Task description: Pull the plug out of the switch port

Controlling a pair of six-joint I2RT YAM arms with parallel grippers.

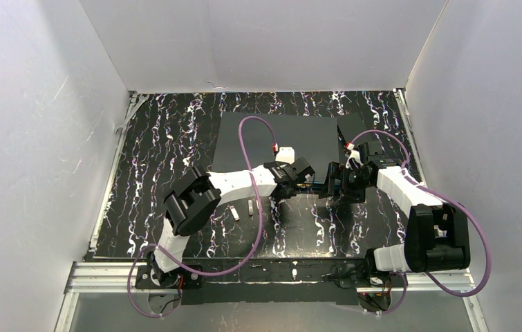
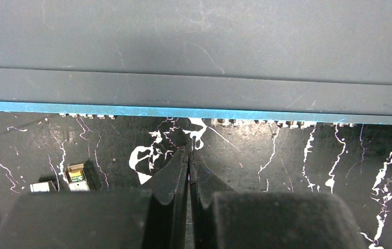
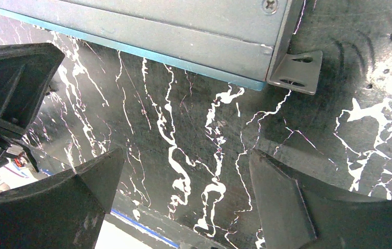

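The switch (image 2: 193, 93) is a wide dark grey box with a blue front edge, its ports facing the front of the table. Just in front of that edge, in the left wrist view, my left gripper is shut, with nothing showing between its fingers. A row of small metal parts pokes out below the edge. I cannot make out a plug in any view. My right gripper stands open and empty over bare table, in front of the switch's right end (image 3: 266, 67).
Small metal modules (image 2: 77, 176) lie on the table left of my left gripper. A metal bracket (image 3: 300, 72) juts from the switch's right end. Purple cables (image 1: 259, 207) loop over both arms. Table in front of the switch is mostly clear.
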